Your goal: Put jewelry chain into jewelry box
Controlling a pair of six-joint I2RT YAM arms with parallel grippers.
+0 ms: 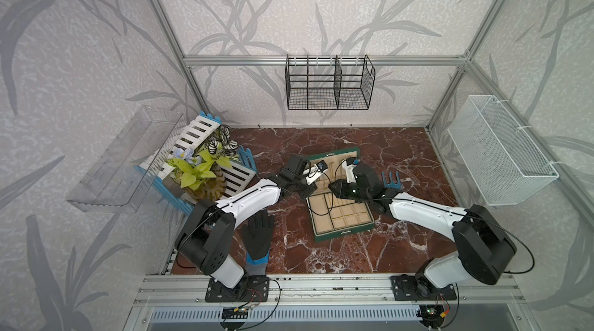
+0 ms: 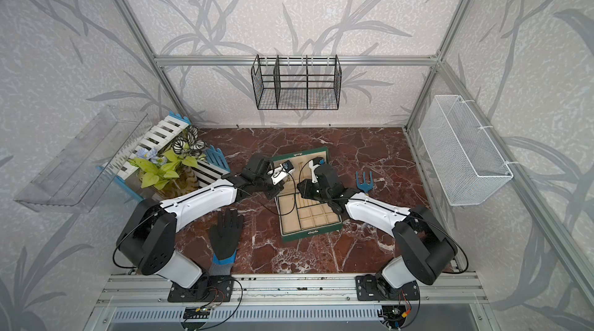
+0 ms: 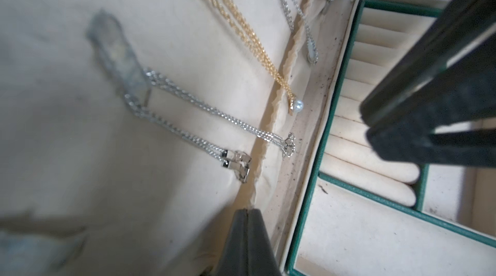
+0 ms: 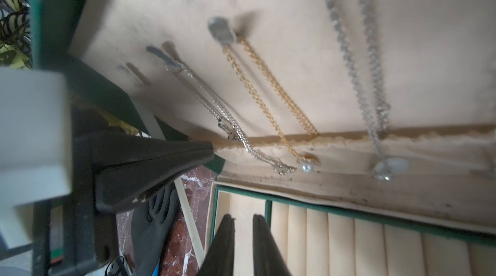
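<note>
The open green jewelry box point(image 1: 340, 229) has cream compartments and ring rolls. Silver chains point(image 3: 199, 105) and gold chains point(image 3: 237, 25) hang on its upright lid lining, one with a pearl. My left gripper is shut, nothing between its fingers, in front of the lid's lower part. My right gripper is part open, fingers slightly apart and empty, just over the ring rolls below the chains. Both grippers crowd over the box in the top views, partly hiding it.
A plant crate point(image 1: 204, 176) is on the left, a black glove point(image 1: 258, 235) in front of it, a blue fork point(image 2: 365, 183) right of the box. Wire baskets point(image 1: 329, 98) hang on the walls. The back of the table is fairly clear.
</note>
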